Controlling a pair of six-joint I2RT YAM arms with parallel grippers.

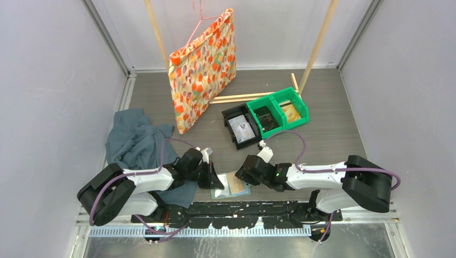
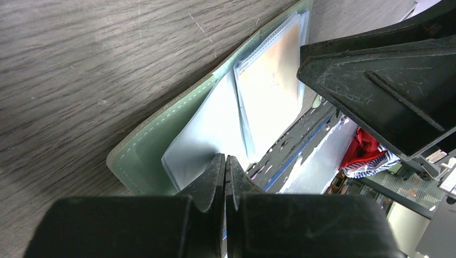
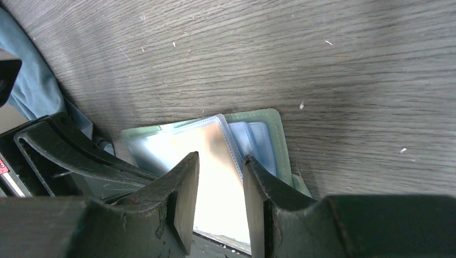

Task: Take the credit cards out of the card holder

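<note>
The card holder (image 1: 236, 185) lies spread on the table near its front edge, with a green cover and clear plastic sleeves. In the left wrist view, its white sleeve page (image 2: 209, 129) reaches the tips of my left gripper, which is shut; whether the page's edge is pinched I cannot tell. A tan card sleeve (image 3: 207, 156) faces up in the right wrist view. Over its stitched edge stands my right gripper, part open, one finger on either side of that edge. Beside it show bluish sleeves (image 3: 253, 140). No loose card shows outside the holder.
Behind the holder stand a black bin (image 1: 226, 115) and a green two-part bin (image 1: 305, 110). A blue-grey cloth (image 1: 134, 140) lies at left, under the left arm. A patterned fabric bag (image 1: 201, 70) hangs at the back. Table to the right is bare.
</note>
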